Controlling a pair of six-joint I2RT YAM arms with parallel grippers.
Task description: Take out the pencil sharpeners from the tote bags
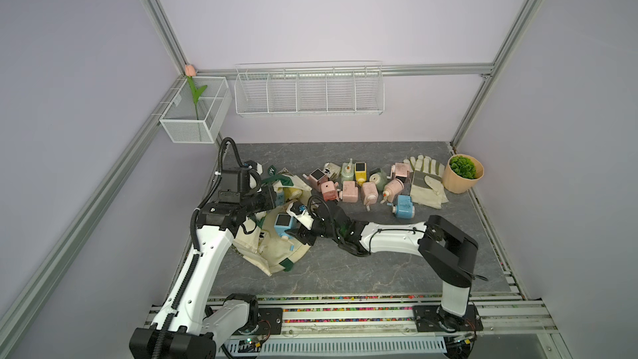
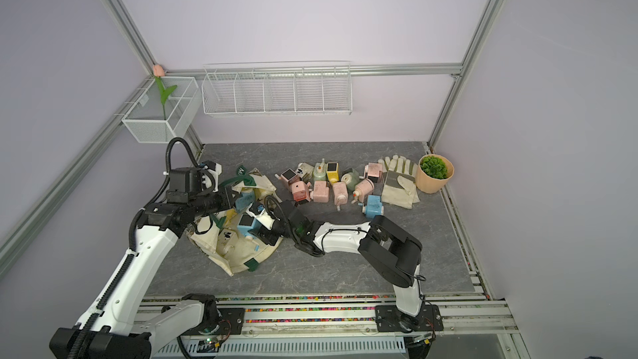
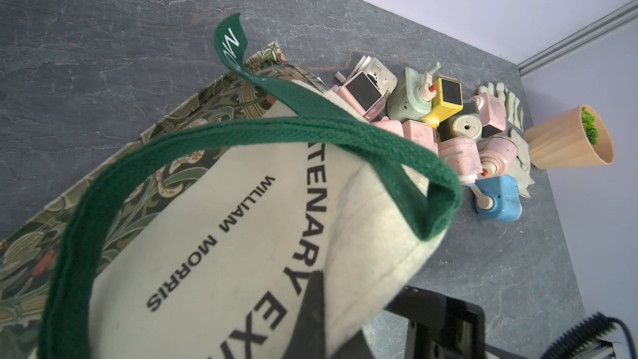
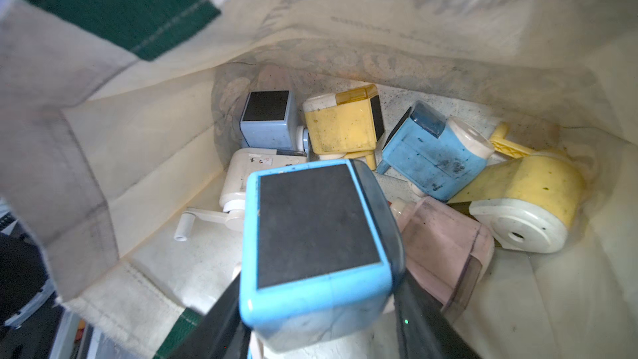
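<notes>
My right gripper is shut on a blue pencil sharpener (image 4: pixel 317 226) with a dark top panel, over the mouth of the cream tote bag (image 1: pixel 274 252). Inside the bag lie a light-blue sharpener (image 4: pixel 269 119), a yellow one (image 4: pixel 342 123), a blue one (image 4: pixel 435 153), a rounded yellow one (image 4: pixel 531 199), a pink one (image 4: pixel 442 246) and a white one (image 4: pixel 256 176). In the left wrist view my left gripper is shut on the rim of the bag (image 3: pixel 365 252), whose green handle (image 3: pixel 265 129) loops above. Its fingertips are partly hidden.
Several sharpeners stand grouped at the back middle, among them a yellow one (image 1: pixel 360 171) and a blue one (image 1: pixel 403 206). A folded cream cloth item (image 1: pixel 427 189) and a potted plant (image 1: pixel 458 176) are at the right. Front middle table is clear.
</notes>
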